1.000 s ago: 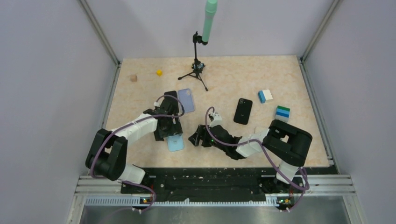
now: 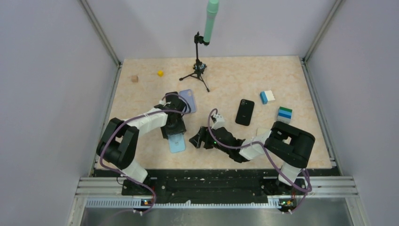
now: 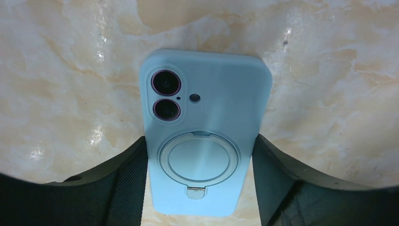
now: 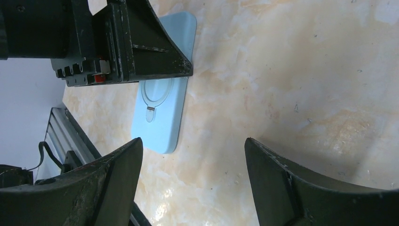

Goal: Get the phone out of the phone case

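Note:
The phone in its light blue case (image 3: 211, 89) lies back up, with two camera lenses and a ring on the back, on the table's front left part. My left gripper straddles it, one finger against or very near each long edge; whether they press on it cannot be told. In the top view the left arm hides the upper part of the case, whose lower end (image 2: 177, 144) shows. To its right, my right gripper stands open above bare table, with nothing between its fingers.
Behind the left gripper lie a black phone (image 2: 172, 95) and a lavender case or phone (image 2: 187, 100). Another black phone (image 2: 245, 112) rests right of centre. Coloured blocks (image 2: 284, 114) sit at the right, a tripod (image 2: 198, 70) at the back. Bare table separates the two grippers.
My left arm has moved a little to the right, and its gripper now sits squarely over the blue case, which has not visibly moved. The right arm has barely shifted.

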